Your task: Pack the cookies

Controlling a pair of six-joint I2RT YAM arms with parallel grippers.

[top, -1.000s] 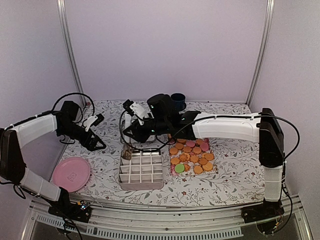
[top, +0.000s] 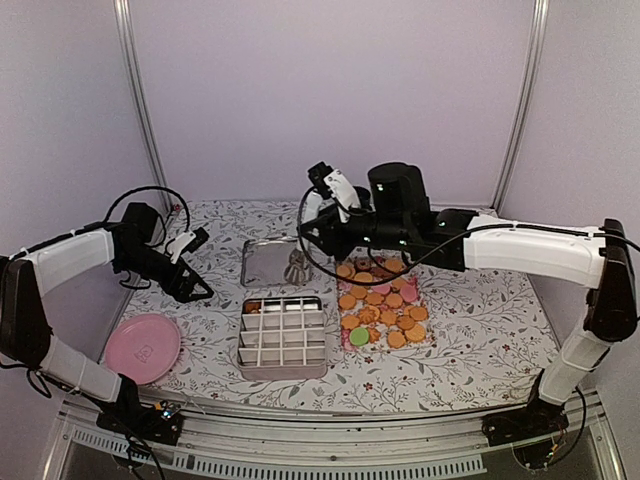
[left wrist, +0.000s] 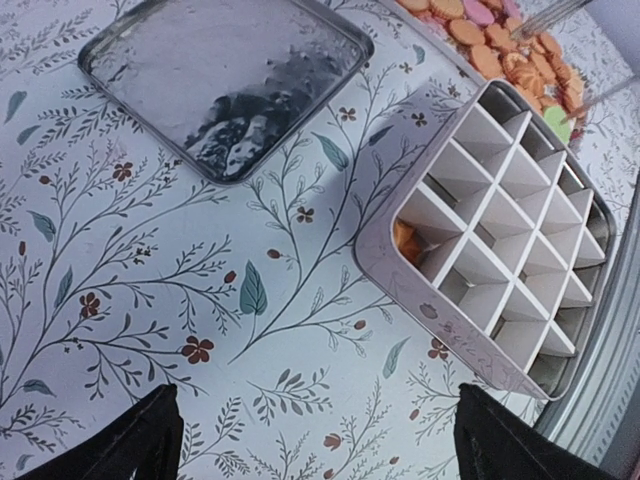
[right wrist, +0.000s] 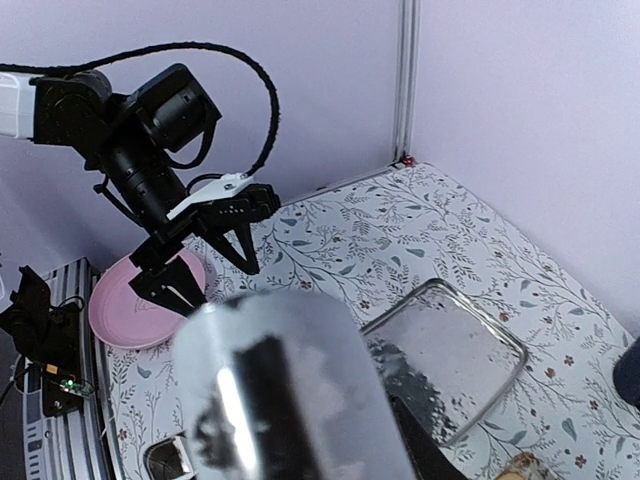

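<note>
The divided box (top: 282, 374) stands at the table's front middle. Orange-brown cookie (left wrist: 407, 241) shows in its back left corner compartment; the other compartments that show look empty. To the right, several orange, pink and green cookies (top: 396, 338) lie together. Over the back tray, my right gripper (top: 318, 228) holds a silvery upright tool (right wrist: 290, 390), blurred and close in the right wrist view. Its brownish lower end (top: 297, 268) hangs above the tray; whether anything is in it is too small to tell. Left of the box, my left gripper is open and empty.
A shallow metal tray (left wrist: 225, 90) lies behind the box. A pink plate (top: 143, 350) rests at the front left. The dark blue cup (right wrist: 629, 375) is at the right edge of the right wrist view. Bare patterned table lies between left gripper and box.
My right gripper has moved from above the box's back left corner up and to the right, carrying the tool. The corner compartment's cookie is now uncovered. The left arm is still.
</note>
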